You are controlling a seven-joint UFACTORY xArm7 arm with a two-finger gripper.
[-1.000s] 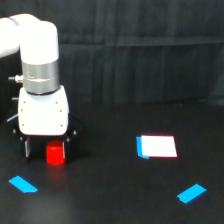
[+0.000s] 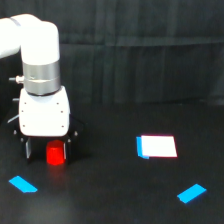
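Note:
A small bright red object [image 2: 56, 153] sits low at the left of the camera view, just under the white hand of the arm. My gripper [image 2: 49, 153] hangs over it, its dark fingers pointing down around that spot. Against the black background the fingers are hard to make out, so whether they touch the red object or stand apart from it cannot be told. The hand hides part of the red object's top.
A white and red sheet or flat box [image 2: 159, 147] with a blue edge lies to the right. Blue strips mark the dark table at the lower left [image 2: 22, 184] and lower right [image 2: 191, 193]. The middle of the table is clear; a black curtain hangs behind.

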